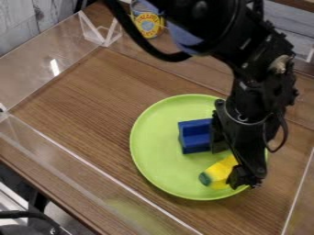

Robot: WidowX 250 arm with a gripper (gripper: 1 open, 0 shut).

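Observation:
A green plate [160, 163] lies on the wooden surface, holding a blue block [194, 137] near its middle and a yellow object [218, 173] with a dark green end toward its lower right. My black gripper [243, 167] is low over the right side of the plate, open, around or just above the yellow object, partly hiding it. Whether its fingers touch that object I cannot tell.
Clear plastic walls edge the wooden surface [86, 110] at the left and front. A yellow-labelled container [147, 20] stands at the back. The left part of the surface is clear.

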